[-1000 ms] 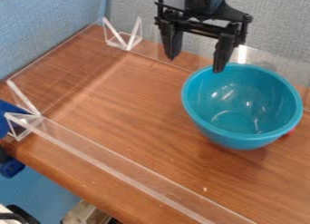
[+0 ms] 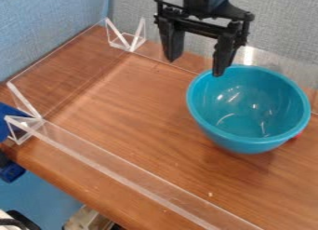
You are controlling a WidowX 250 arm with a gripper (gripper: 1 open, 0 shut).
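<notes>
My black gripper (image 2: 196, 49) hangs open at the top centre, fingers pointing down with nothing between them, above the back of the table. Its right finger is over the back left rim of a large turquoise bowl (image 2: 248, 117), which stands upright on the right of the wooden table and looks empty. A small red thing (image 2: 295, 138) peeks out at the bowl's right side, mostly hidden.
Clear plastic rails with white brackets (image 2: 28, 117) edge the table at the left, front and back. A blue object (image 2: 10, 169) sits beyond the left edge. Grey and pale blue walls close the back and left. The table's middle is clear.
My gripper has shifted slightly to the left since about a second ago. The bowl has stayed in place.
</notes>
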